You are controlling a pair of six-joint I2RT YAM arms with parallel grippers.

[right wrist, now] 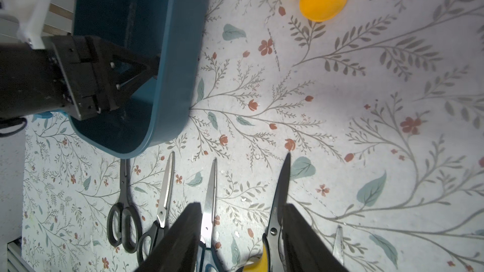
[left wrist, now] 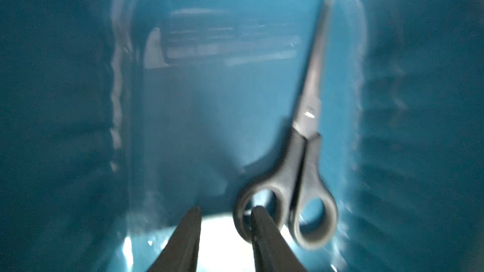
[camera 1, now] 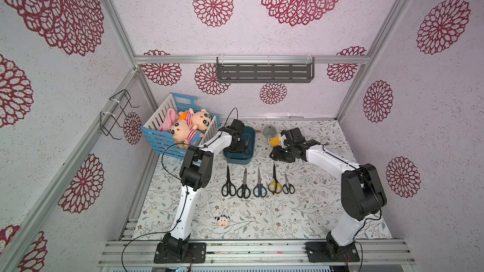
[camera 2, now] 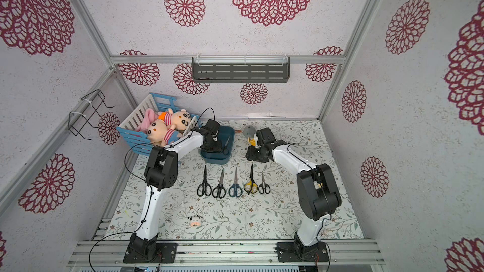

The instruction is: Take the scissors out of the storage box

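Inside the teal storage box (camera 1: 239, 160) lies one pair of grey-handled scissors (left wrist: 302, 146), flat on the bottom along one side wall. My left gripper reaches down into the box, its fingers apart; one finger (left wrist: 262, 221) overlaps the nearer handle loop in the left wrist view, and whether they touch cannot be told. Nothing is held there. To the right of the box, my right gripper hangs over the table with its fingers parted and empty. Several other scissors (camera 2: 236, 183) lie in a row on the cloth in front of the box.
A blue and white basket (camera 1: 161, 143) of plush dolls stands left of the box, close to the left arm. Behind the right gripper is a grey and yellow item (camera 1: 270, 132). A small cow-faced object (camera 1: 222, 220) lies near the front. The table's right side is clear.
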